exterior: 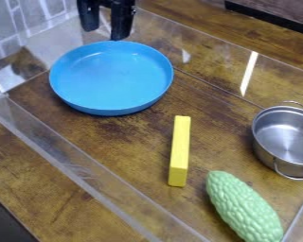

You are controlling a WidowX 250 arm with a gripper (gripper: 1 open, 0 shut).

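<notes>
At the top left my black gripper (106,21) hangs over the back edge of a blue round plate (110,77), mostly cropped by the frame, its fingers pointing down; whether they are open or shut is unclear. The plate is empty. A yellow block (180,151) lies on the wooden surface at lower centre. A green bumpy vegetable, like a bitter melon (242,203) lies at the lower right. A steel pot (286,137) stands at the right edge.
A clear plastic barrier runs round the work area. The wood left of the yellow block and between plate and pot is clear. A tiled wall is at the back left.
</notes>
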